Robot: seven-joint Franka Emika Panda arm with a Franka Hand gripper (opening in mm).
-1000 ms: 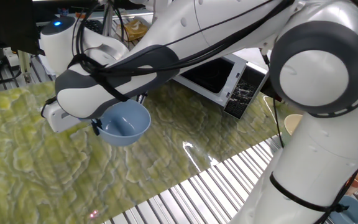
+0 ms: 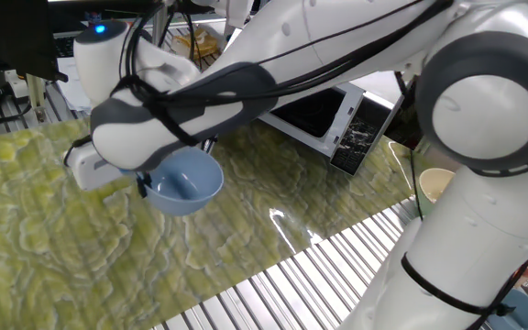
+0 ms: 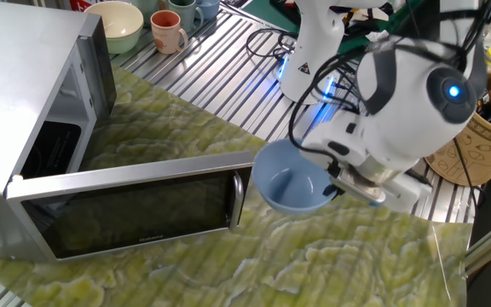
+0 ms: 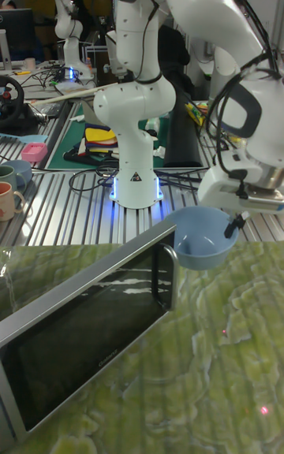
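Note:
A light blue bowl (image 2: 186, 183) is at my gripper (image 2: 145, 184), which is shut on its rim. In the second exterior view the bowl (image 3: 290, 179) appears just beyond the handle end of the open microwave door (image 3: 143, 209), and the dark fingers (image 3: 334, 189) meet its right side. From the third exterior view, the same bowl (image 4: 199, 240) opens upward, with the gripper (image 4: 235, 225) at its right rim. Whether its base touches the mat cannot be told. The silver microwave (image 3: 24, 85) has its door swung wide; part of its dark cavity shows.
A green marbled mat (image 3: 356, 256) covers the work surface, with clear room in front of the door. Behind it, a cream bowl (image 3: 118, 26) and an orange mug (image 3: 168, 31) stand on the slatted metal table. A basket (image 3: 476, 141) stands at the right.
The upper arm and wrist housing have shifted slightly rightward in the first exterior view. The bowl stays at the gripper in nearly the same place.

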